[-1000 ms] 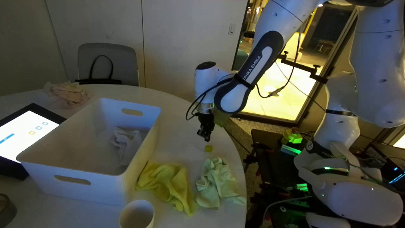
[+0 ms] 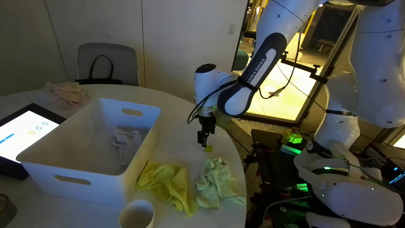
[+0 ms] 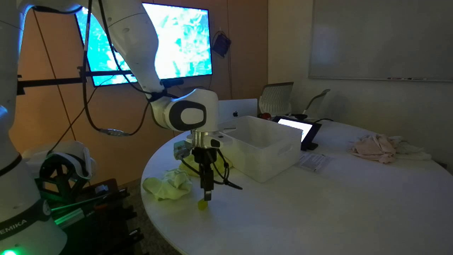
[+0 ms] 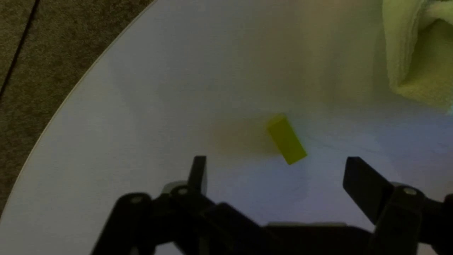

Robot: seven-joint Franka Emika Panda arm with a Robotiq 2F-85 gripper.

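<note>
A small yellow-green block lies on the white table, between the two finger lines but farther out than the fingertips in the wrist view. My gripper is open and nothing is between its fingers. From the first exterior view, the gripper points down just beside the block, low over the table. The second exterior view has the block close below and left of the fingertips. Whether fingers and block touch cannot be told there.
A pale green cloth and a yellow cloth lie near the block. The white bin holds a whitish cloth. A white cup stands in front. The table's curved edge is close by.
My gripper has come down toward the table and turned a little, so its fingertips are now beside the block. The block and cloths have not moved.
</note>
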